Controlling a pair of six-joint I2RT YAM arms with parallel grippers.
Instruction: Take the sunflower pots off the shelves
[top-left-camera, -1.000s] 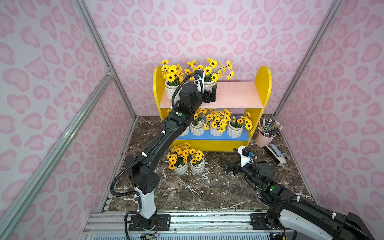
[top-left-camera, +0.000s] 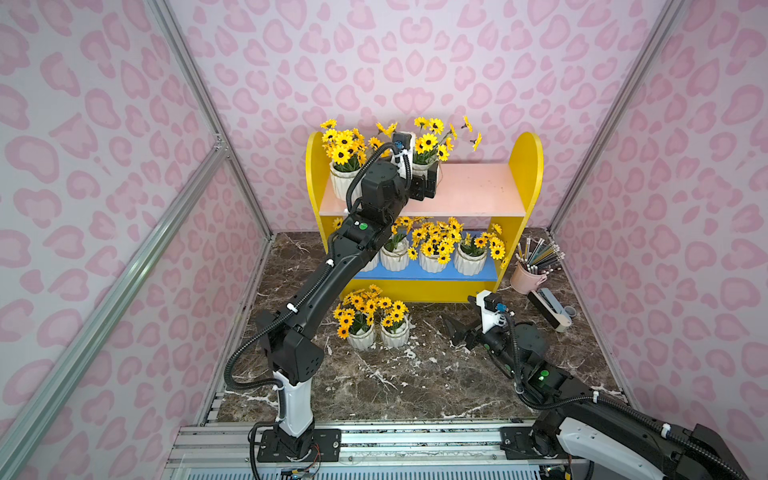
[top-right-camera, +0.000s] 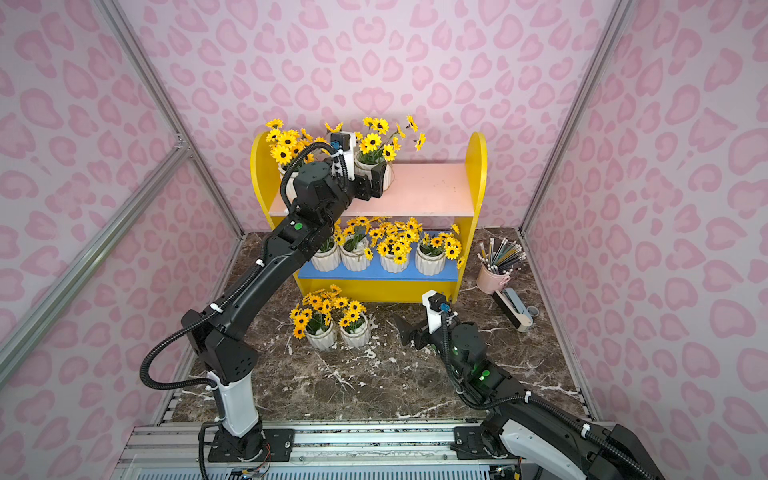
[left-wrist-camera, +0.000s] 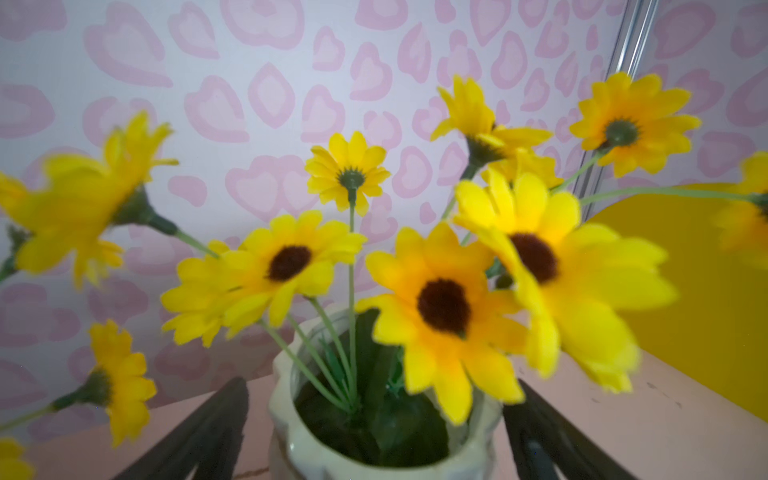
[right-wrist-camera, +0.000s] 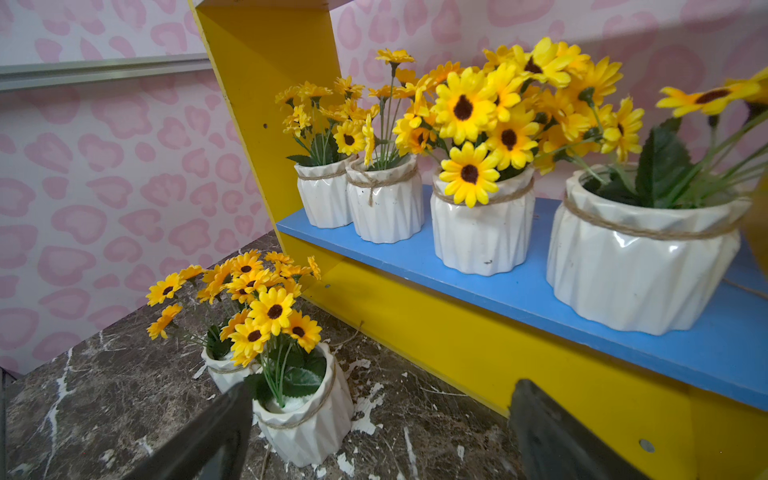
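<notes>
In the left wrist view a white sunflower pot (left-wrist-camera: 380, 466) stands upright on the pink top shelf. My left gripper is open, one finger on each side of it; whether either touches is hard to tell. A second sunflower pot (top-left-camera: 344, 181) is at that shelf's left end, partly behind the left arm. Several pots, among them a near one (right-wrist-camera: 644, 268), line the blue lower shelf (right-wrist-camera: 512, 292). On the marble table stand two more pots (right-wrist-camera: 308, 420). My right gripper (top-left-camera: 460, 332) is open and empty, low in front of the shelf's right half.
The top shelf (top-left-camera: 480, 188) is bare on its right half, up to the yellow side panel (top-left-camera: 526, 172). A pink cup of pencils (top-left-camera: 528, 278) and a long dark-and-white object (top-left-camera: 550, 310) occupy the table's right. The front middle of the table (top-left-camera: 400, 392) is clear.
The pot and flowers at my left gripper have shifted a little to the right on the top shelf. The left arm has moved slightly right. My right arm has stayed still.
</notes>
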